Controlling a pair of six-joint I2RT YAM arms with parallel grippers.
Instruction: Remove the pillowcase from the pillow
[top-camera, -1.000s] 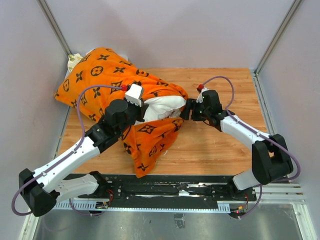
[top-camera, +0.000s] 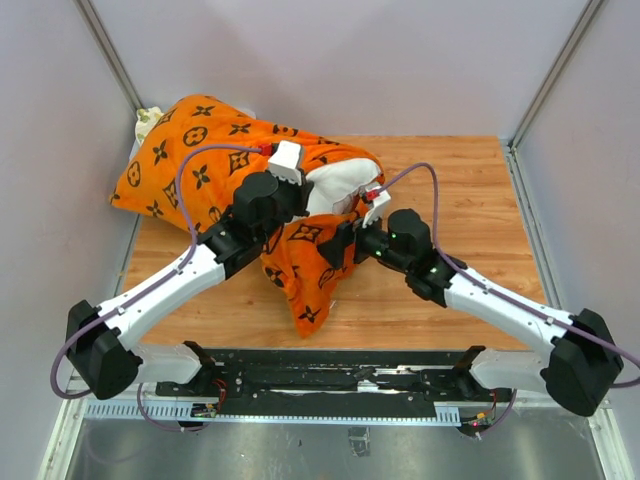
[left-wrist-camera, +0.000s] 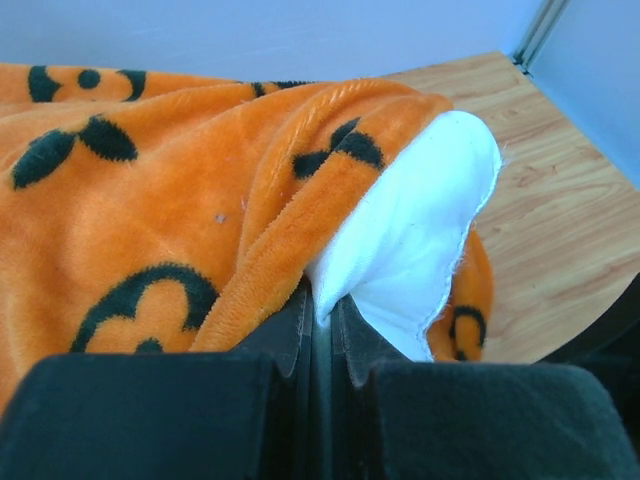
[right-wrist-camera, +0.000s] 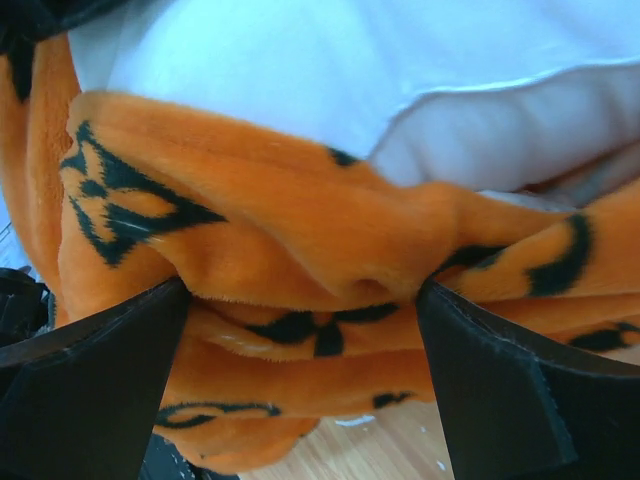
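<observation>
The orange pillowcase (top-camera: 215, 160) with dark print spreads from the back left of the table to the front middle, its mouth gaping toward the right. White fabric (top-camera: 340, 184), the pillow or lining, shows in that opening. In the left wrist view, my left gripper is shut on the white fabric (left-wrist-camera: 415, 215) beside an orange fold. My right gripper stands open, its fingers (right-wrist-camera: 520, 385) on either side of the lower orange flap (right-wrist-camera: 320, 265). Whether the fingers touch the cloth I cannot tell. The far end of the pillow is hidden.
A pale yellow cloth (top-camera: 147, 120) lies in the back left corner. The wooden table (top-camera: 450, 160) is bare at the right. Both grippers are close to each other over the cloth.
My right gripper has moved left and toward the front, from beside the opening onto the lower flap. The left gripper, still on the cloth, has shifted slightly right; the flap's tip moved right.
</observation>
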